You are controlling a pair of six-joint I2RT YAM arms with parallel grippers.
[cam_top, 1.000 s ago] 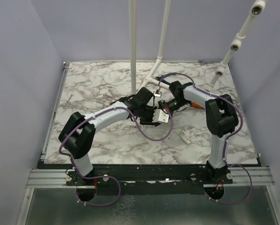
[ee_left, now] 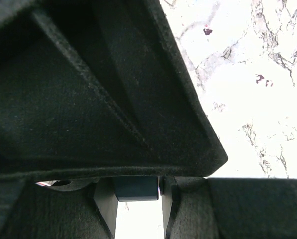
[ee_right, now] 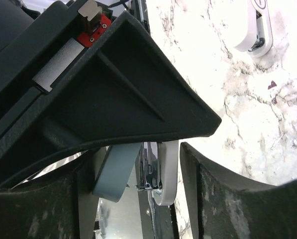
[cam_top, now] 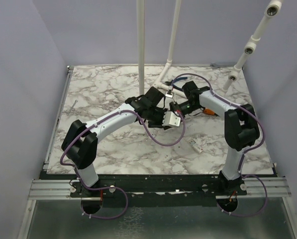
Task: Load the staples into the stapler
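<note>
The stapler hangs between the two grippers above the middle of the table. In the left wrist view my left gripper is shut on a dark grey-teal end of the stapler. My right gripper is part open around the stapler in the right wrist view. Its teal-grey part lies by the left finger, and a dark metal channel shows beside the white side. A narrow gap separates that white side from the right finger. I cannot make out any staples.
A small white object lies on the marble table right of centre. Farther back are a blue-handled item and an orange one. At the left rests a thin grey tool. The front left is clear.
Both grippers have shifted slightly toward the back of the table over the last second, the right arm also a little to the right.
</note>
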